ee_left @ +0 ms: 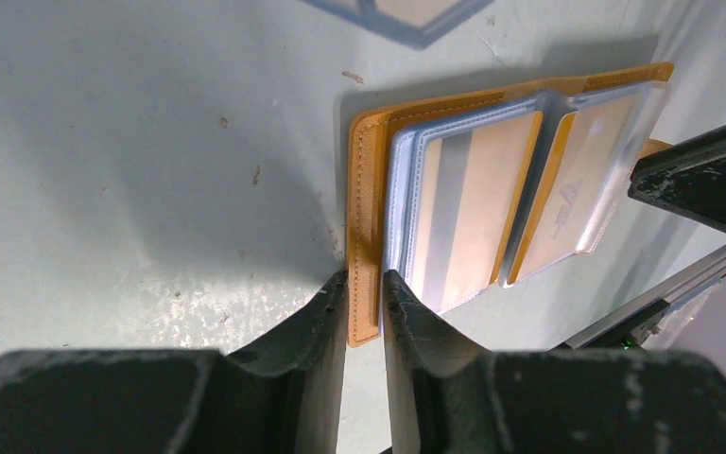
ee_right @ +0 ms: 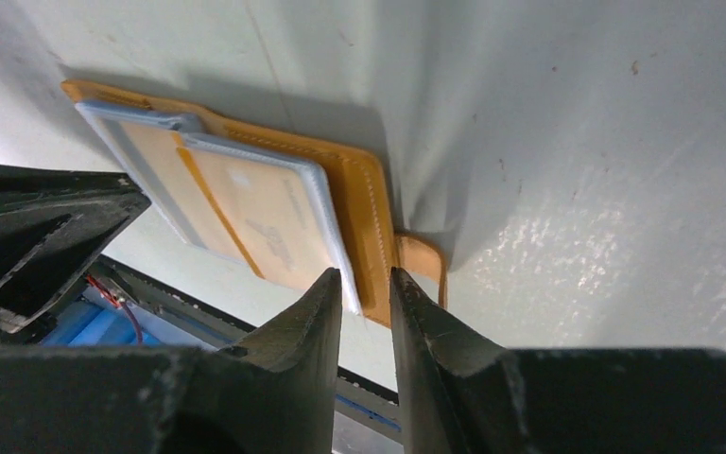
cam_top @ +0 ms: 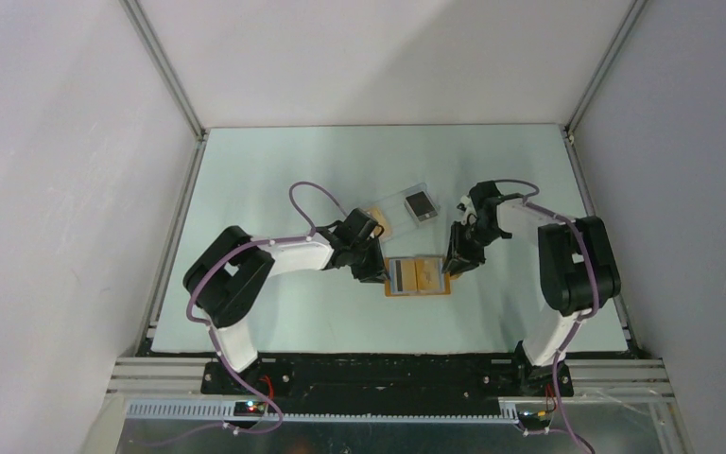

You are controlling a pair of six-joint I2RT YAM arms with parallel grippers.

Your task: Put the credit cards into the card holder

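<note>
The brown card holder (cam_top: 418, 291) lies unfolded on the table between my grippers. Its clear pockets show a tan card with a dark stripe (ee_left: 449, 208) on the left and another tan card (ee_right: 257, 213) on the right. My left gripper is slightly open at the holder's left border, one finger on each side of the brown strip; contact is unclear. At the opposite end, my right gripper is slightly open over the right border, close to a small brown tab (ee_right: 423, 257). No card shows between either pair of fingers.
Behind the holder lies a clear flat sleeve or case, with a tan piece (cam_top: 378, 222) at its left and a dark-faced piece (cam_top: 421, 205) at its right. Bare table (cam_top: 274, 180) stretches to the back and sides.
</note>
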